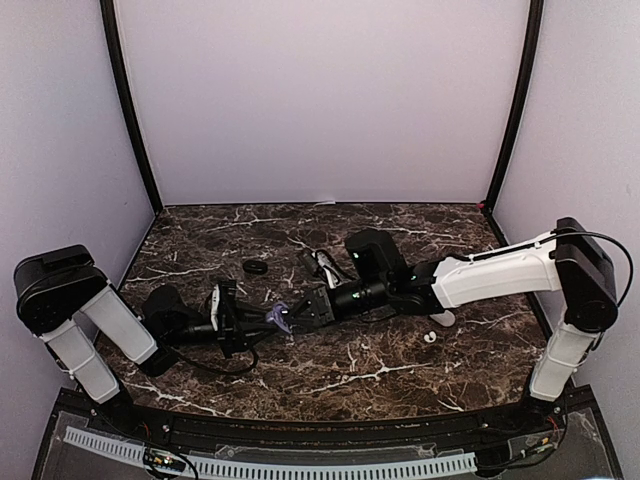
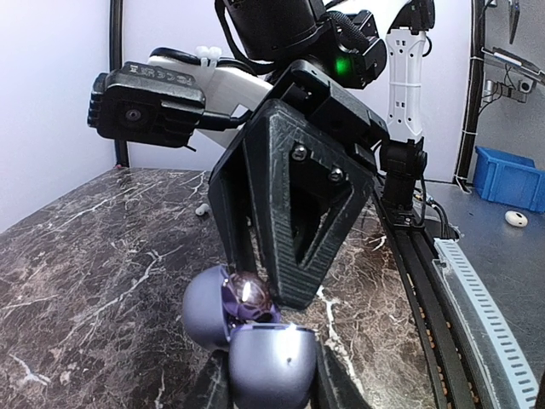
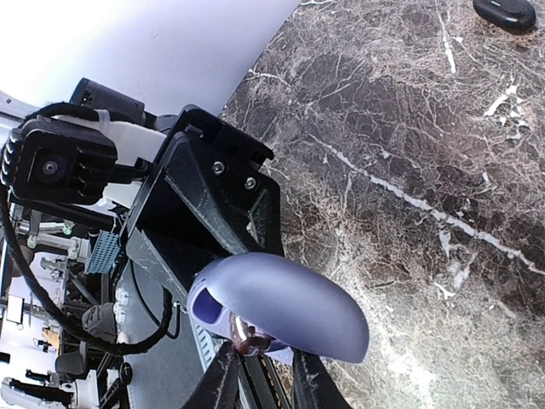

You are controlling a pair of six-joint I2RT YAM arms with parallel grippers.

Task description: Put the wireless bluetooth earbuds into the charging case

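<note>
The purple charging case [image 2: 272, 365] is held up off the table with its lid raised. My left gripper [image 1: 262, 322] is shut on it, one of its fingers [image 2: 217, 385] at each side. A shiny brownish earbud [image 3: 247, 337] sits at the case's opening, also seen as a glossy earbud [image 2: 248, 291] beside the lid. How deep it is seated, I cannot tell. Right at the case is my right gripper, its fingertips apart. One right finger [image 2: 289, 277] is close beside the earbud; whether they touch is unclear.
A black oval case [image 1: 255, 267] lies on the marble table [image 1: 200, 240] behind the left gripper. A white case [image 1: 441, 317] and a small white earbud [image 1: 430, 337] rest under the right arm. The table's front middle is clear.
</note>
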